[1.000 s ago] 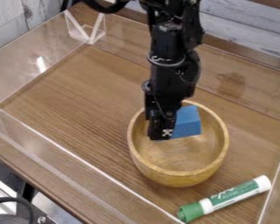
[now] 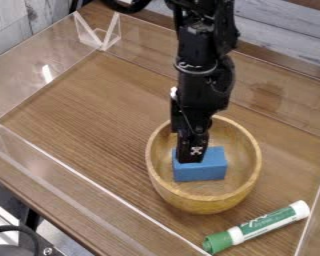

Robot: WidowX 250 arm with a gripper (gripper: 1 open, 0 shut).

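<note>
My black gripper (image 2: 191, 138) hangs open over the yellow bowl (image 2: 168, 190), its fingers reaching down inside the rim at the back. A blue block (image 2: 202, 171) lies in the bowl, just below and in front of the fingertips. Part of the block's back edge is hidden behind the gripper.
A green and white tube (image 2: 256, 226) lies at the front right, outside the bowl. The wooden table (image 2: 83, 130) is mostly bare on the left. A small clear plastic bracket (image 2: 99, 35) is at the back left.
The blue block was raised at the gripper near the bowl's back right; now it lies lower, toward the middle of the bowl, below the gripper, which has shifted slightly.
</note>
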